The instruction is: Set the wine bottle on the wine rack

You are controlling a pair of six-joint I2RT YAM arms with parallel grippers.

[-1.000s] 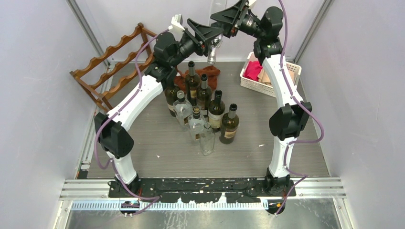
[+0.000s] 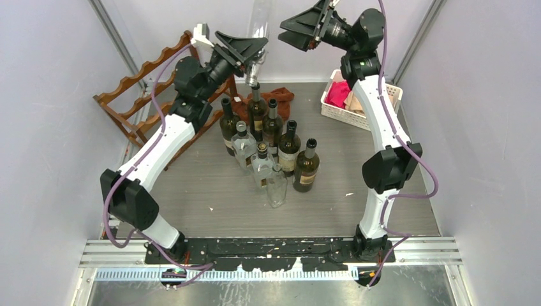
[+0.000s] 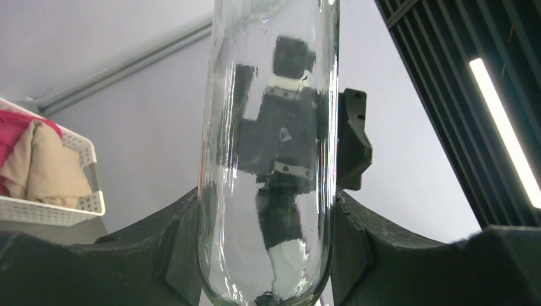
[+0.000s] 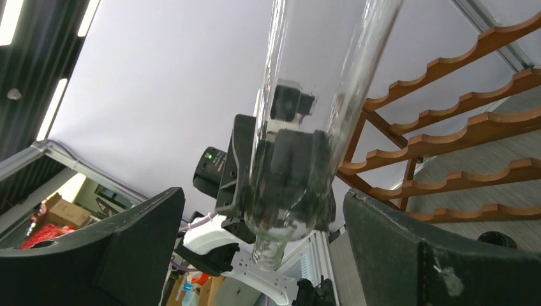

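Observation:
A clear glass bottle (image 2: pixel 257 29) is held upside down in the air by my left gripper (image 2: pixel 254 52), which is shut on it; in the left wrist view the bottle (image 3: pixel 268 153) fills the middle between the fingers. My right gripper (image 2: pixel 296 35) stands open and empty, apart from the bottle, with the bottle (image 4: pixel 293 178) in front of it in the right wrist view. The wooden wine rack (image 2: pixel 143 70) stands at the back left, partly behind my left arm; its wavy shelves (image 4: pixel 466 127) show empty in the right wrist view.
Several dark and clear bottles (image 2: pixel 288 153) stand in the table's middle, below the grippers. A brown cloth (image 2: pixel 281 95) lies behind them. A white basket with cloths (image 2: pixel 338 115) is at the back right. The table's front right (image 2: pixel 344 210) is clear.
My left gripper has moved left with the bottle, away from the right gripper, which has shifted slightly and now stands apart from the bottle.

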